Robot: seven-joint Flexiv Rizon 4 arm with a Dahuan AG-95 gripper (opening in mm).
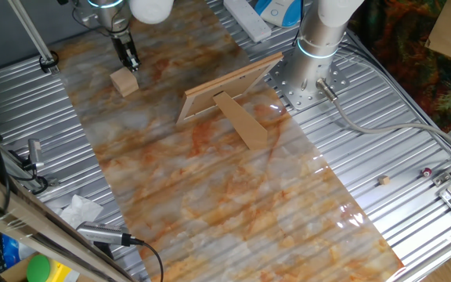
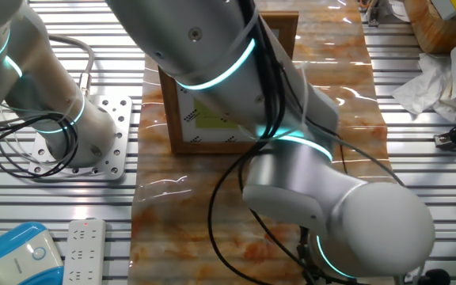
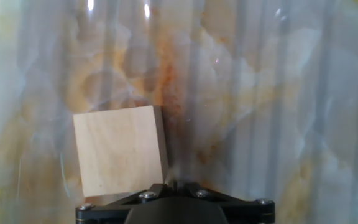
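Note:
A plain wooden block (image 1: 124, 81) rests on the marbled sheet toward its far left end. My gripper (image 1: 135, 66) points down right beside it. In the wrist view the block (image 3: 120, 151) fills the lower left, to the left of the gripper. Its fingers look drawn together at the bottom centre, and no object shows between them. Whether the fingers touch the block's side cannot be told. In exterior view 2 the arm hides the block and most of the gripper.
A wooden picture frame (image 1: 233, 83) stands propped on its back leg (image 1: 243, 124) mid-sheet. The arm base (image 1: 308, 77) is beyond it, near a white power strip (image 1: 247, 19). A cabled cylindrical device (image 1: 104, 233) lies at the near left. The sheet's near half is clear.

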